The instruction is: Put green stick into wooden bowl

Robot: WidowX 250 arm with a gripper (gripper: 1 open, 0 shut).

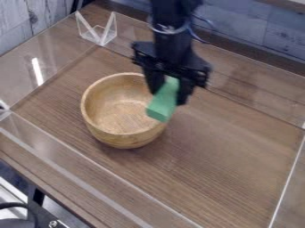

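A pale wooden bowl (pixel 100 114) stands on the table left of the middle, its opening facing up. The green stick (pixel 165 101) is tilted, its lower end over the bowl's right side and rim. My dark gripper (pixel 169 82) is shut on the stick's upper part from above. How deep the lower end reaches, and whether it touches the bowl, I cannot tell. The arm's dark body hides part of the bowl's back right rim.
A clear plastic piece (pixel 98 28) stands at the back left, with another clear piece (pixel 4 110) at the left edge. Black cables (pixel 21 210) lie at the front left corner. The brown table (pixel 226 151) is bare to the right and front.
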